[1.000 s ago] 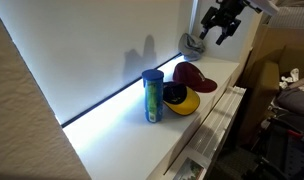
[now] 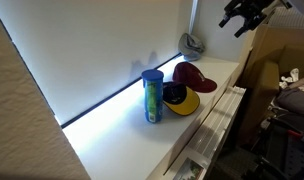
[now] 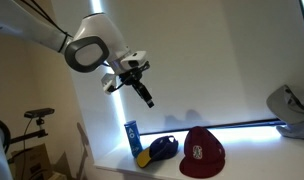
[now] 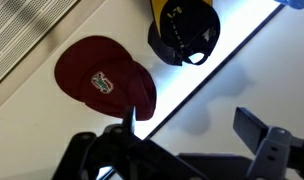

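Observation:
My gripper [image 3: 131, 94] is open and empty, held in the air above the shelf, clear of every cap. In the wrist view its fingers [image 4: 250, 128] stand wide apart at the lower edge. The maroon cap [image 4: 102, 78] with a small emblem lies left of the fingers in that view. Beside it is a dark cap with a yellow brim [image 2: 179, 100]. A blue cylindrical container [image 2: 153, 97] stands upright at the near end of the row. At the far end sits a grey cap [image 2: 191, 45], partly cut off in exterior view 2.
The white shelf [image 2: 112, 140] runs along a pale wall, with bare surface in front of the container. A slatted white vent or rack [image 2: 218, 118] lines its front. A brown box [image 3: 30, 162] is at the lower left in exterior view 2.
In exterior view 1 the gripper has moved up and to the right, away from the grey cap, within about the last second. The caps and the container have stayed put.

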